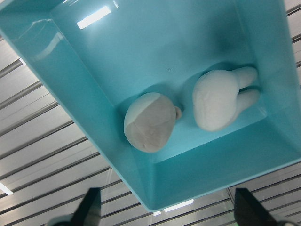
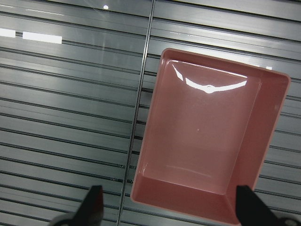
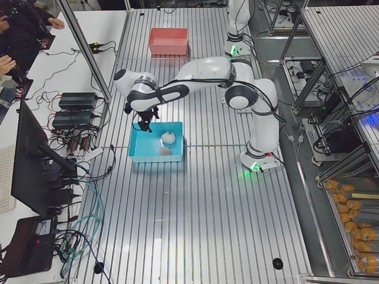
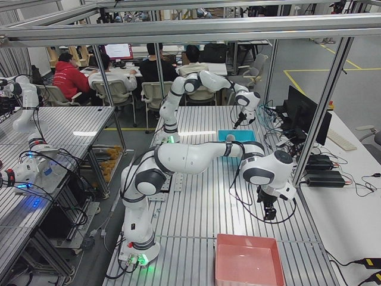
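Note:
A teal bin (image 1: 80, 122) holds two plush toys: a grey-and-white round toy (image 1: 149, 121) and a white toy with two long ears or limbs (image 1: 217, 100). My left gripper (image 3: 148, 118) hangs above this bin, its fingers (image 1: 249, 207) wide apart at the bottom of the left wrist view, nothing between them. An empty pink bin (image 2: 200, 127) sits beneath my right gripper (image 4: 266, 208), whose fingers (image 2: 251, 207) also stand wide apart with nothing between.
A monitor (image 3: 32, 160), black boxes (image 3: 77, 100) and cables line one side of the slatted table. A metal upright (image 3: 86, 47) stands at that edge. The slatted surface (image 3: 207, 219) around the bins is largely bare.

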